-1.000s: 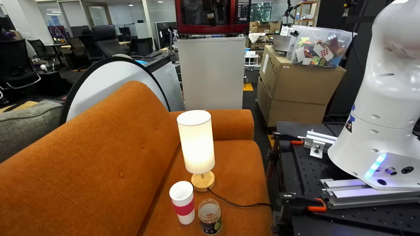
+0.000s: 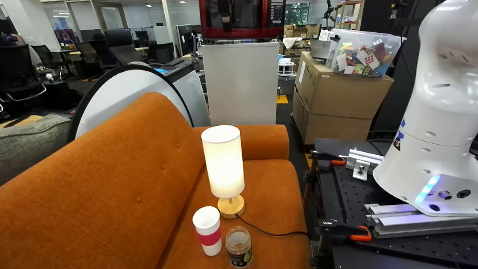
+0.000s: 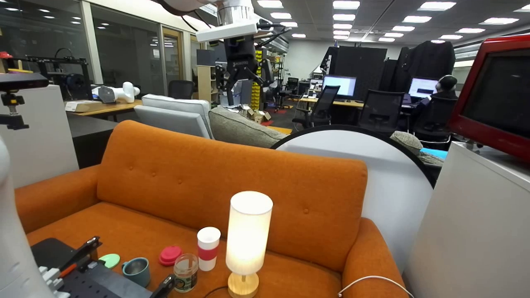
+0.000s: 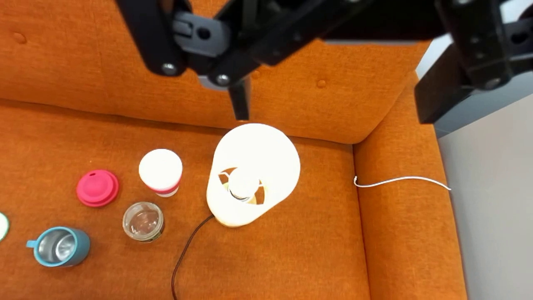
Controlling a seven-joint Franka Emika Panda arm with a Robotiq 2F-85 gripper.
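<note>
High above the orange sofa hangs my gripper (image 3: 248, 88), open and empty; its spread fingers also show along the top of the wrist view. Beneath it on the seat stands a lit lamp (image 4: 270, 150) with a white shade and a round wooden base (image 2: 231, 207). Beside the lamp is an upright white cup (image 2: 207, 219) with a pink band. A clear glass jar (image 4: 143, 221) stands near the cup. Farther along lie a pink lid (image 4: 98, 188), a blue mug (image 4: 62, 246) and a pale green disc (image 3: 109, 260). My gripper touches none of them.
The sofa's backrest (image 3: 198, 164) rises behind these things, with an armrest (image 4: 414, 215) beyond the lamp. A thin white cable (image 4: 402, 178) crosses that armrest. The lamp's dark cord (image 4: 185, 252) runs over the seat. Between lamp and armrest the seat is bare.
The part of my gripper seen at the top of exterior view 1 has shifted a little to the left. The lamp, cup and jar have stayed put.
</note>
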